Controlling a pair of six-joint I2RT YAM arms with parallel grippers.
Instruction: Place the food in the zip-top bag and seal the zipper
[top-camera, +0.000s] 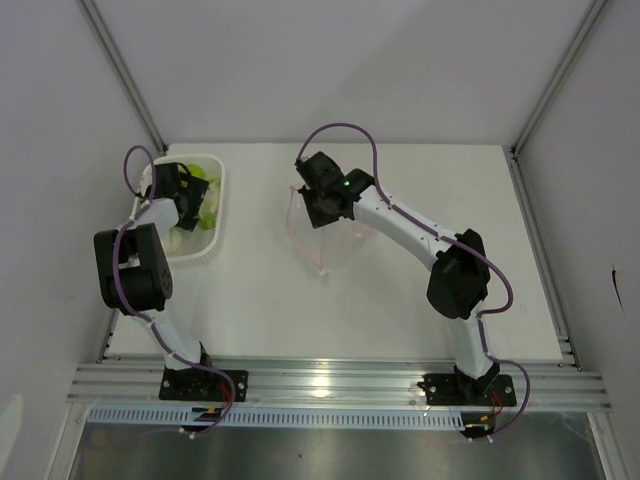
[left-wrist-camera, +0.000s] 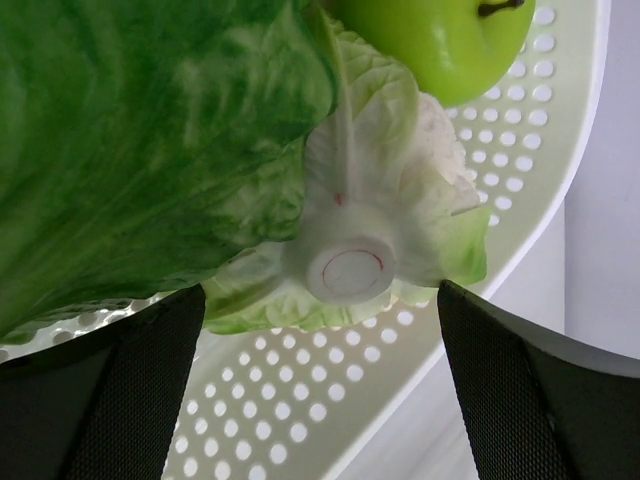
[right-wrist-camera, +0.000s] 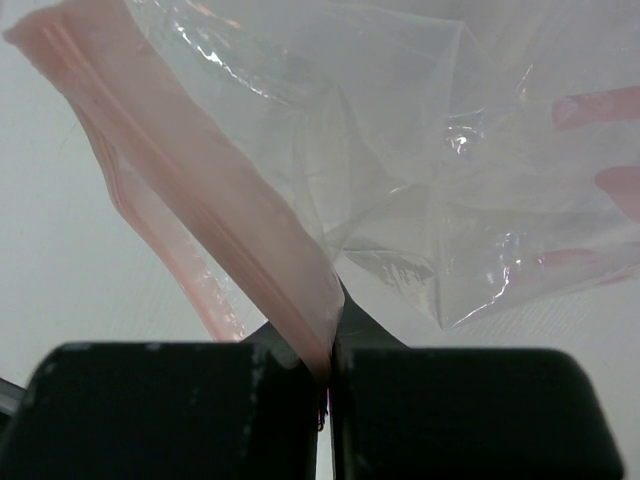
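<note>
My left gripper is open over a white perforated basket (top-camera: 218, 215) at the left. Between and just beyond its fingers lies a pale cabbage piece (left-wrist-camera: 350, 200), with a large green leaf (left-wrist-camera: 130, 130) and a green apple (left-wrist-camera: 430, 40) beside it in the left wrist view. The clear zip top bag (right-wrist-camera: 450, 160) with its pink zipper strip (right-wrist-camera: 190, 180) is held up by its edge at the table's middle. My right gripper is shut on the bag's zipper edge.
The white table (top-camera: 260, 310) is bare around the bag and between bag and basket. Metal rails run along its edges.
</note>
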